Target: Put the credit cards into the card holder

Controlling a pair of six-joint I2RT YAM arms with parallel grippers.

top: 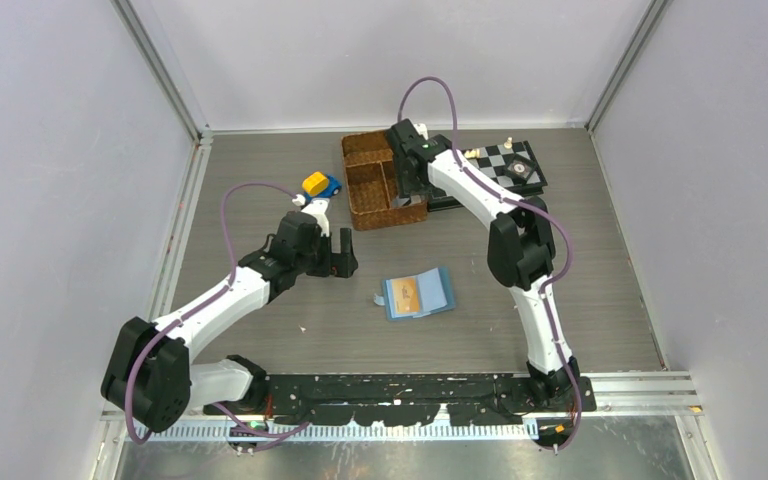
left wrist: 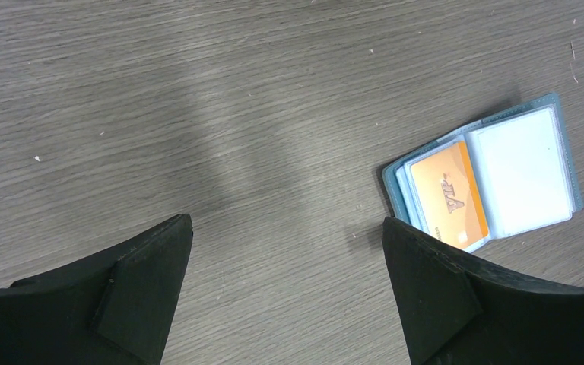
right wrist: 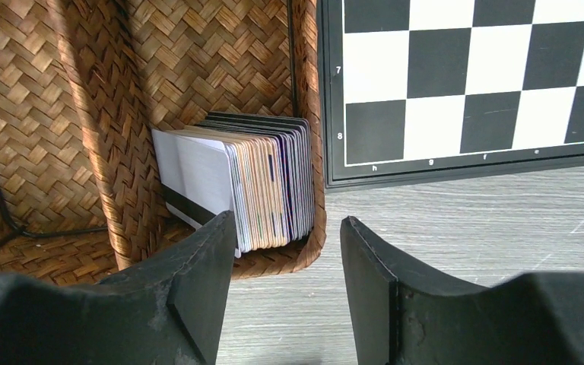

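Note:
A row of credit cards (right wrist: pixel 262 179) stands packed on edge in a corner compartment of the wicker basket (right wrist: pixel 91 137). The white front card (right wrist: pixel 198 171) leans slightly away from the row. Over this compartment is my right gripper, its fingers parted, with nothing seen held between them; the left finger (right wrist: pixel 209 266) overlaps the front card's lower edge in view. The blue card holder (top: pixel 417 293) lies unfolded on the table, an orange card (left wrist: pixel 450 194) in its left side. My left gripper is open and empty, above bare table left of the holder.
A chessboard (right wrist: pixel 456 99) with a few pieces lies right beside the basket. Left of the basket sits a blue and yellow toy (top: pixel 320 185). Bare table surrounds the card holder.

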